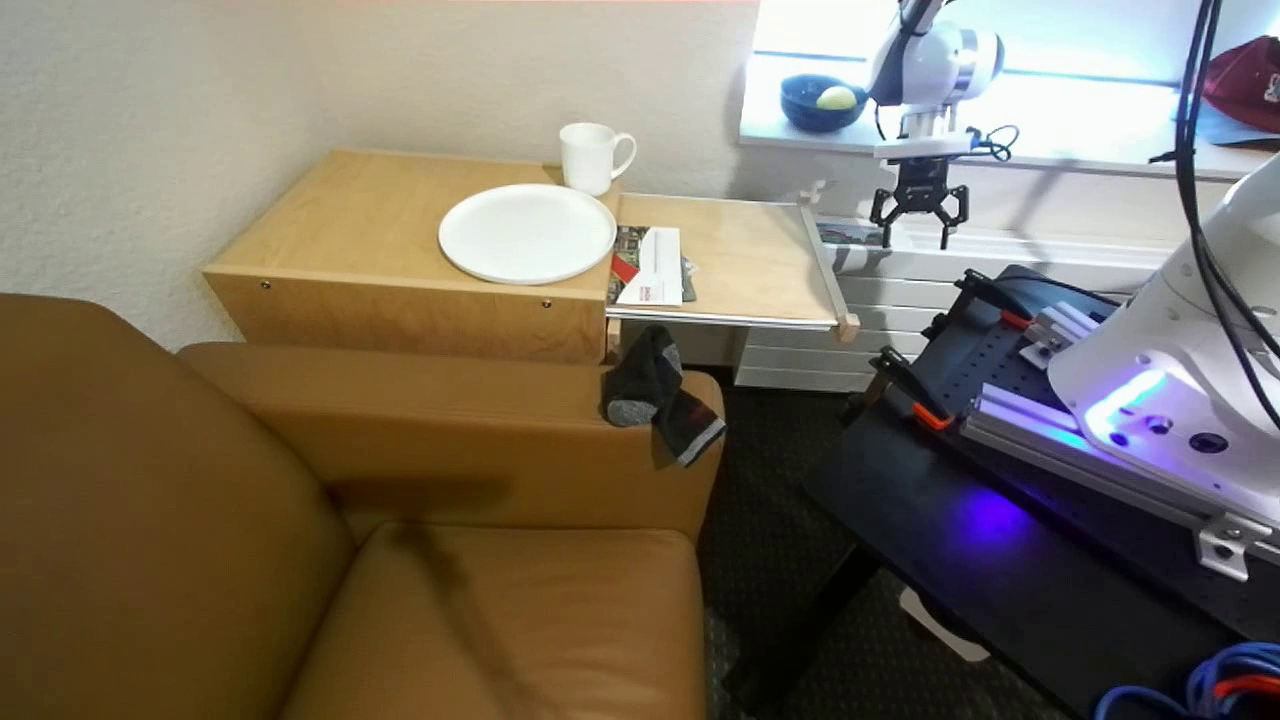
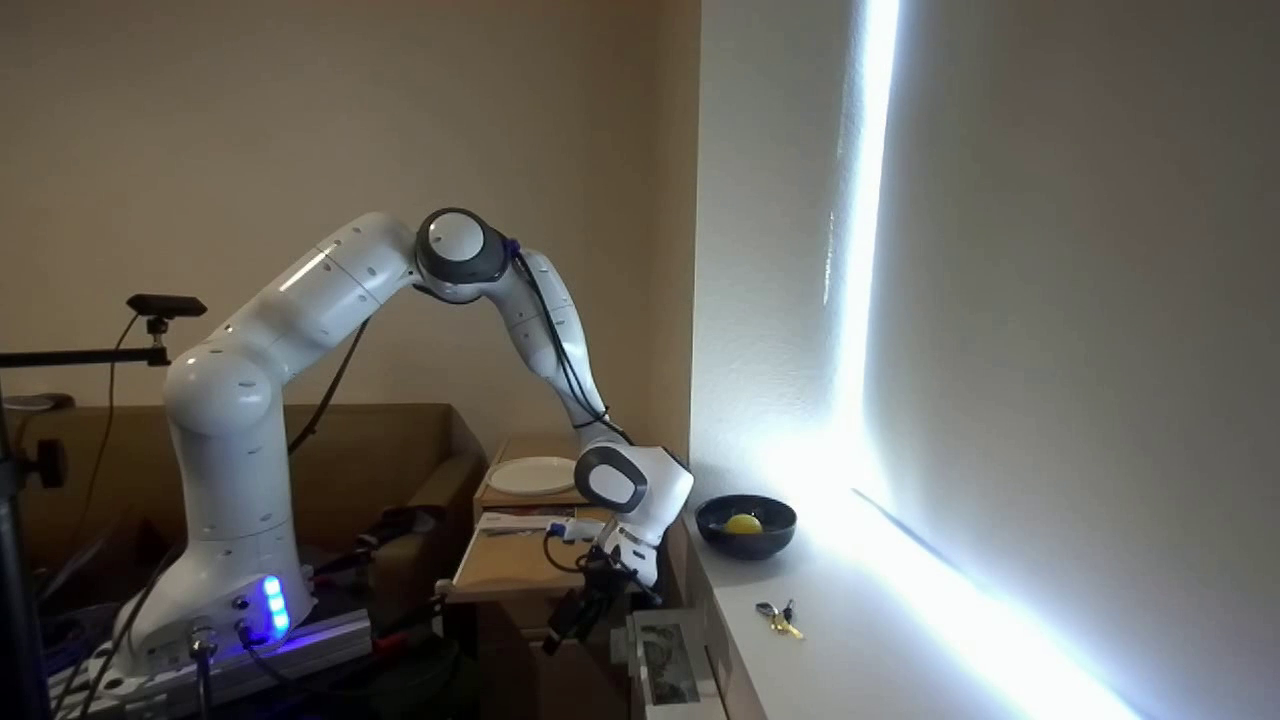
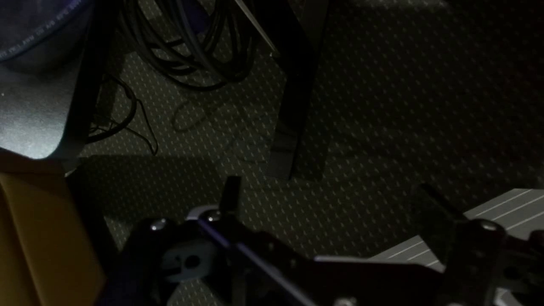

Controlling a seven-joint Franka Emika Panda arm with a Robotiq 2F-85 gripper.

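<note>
My gripper hangs open, fingers pointing down, in front of the white radiator below the windowsill. In the wrist view its two fingers stand wide apart, with only dark carpet between them. On the sofa armrest lies a dark grey sock. A white plate rests on the wooden cabinet, beside a white mug. The cabinet's pull-out shelf is out, with papers on it. A dark bowl with a yellow object inside stands on the windowsill.
Keys lie on the windowsill. A red cap sits at its far right. The black table carries my arm's base. Below the gripper, the radiator and the carpeted floor show.
</note>
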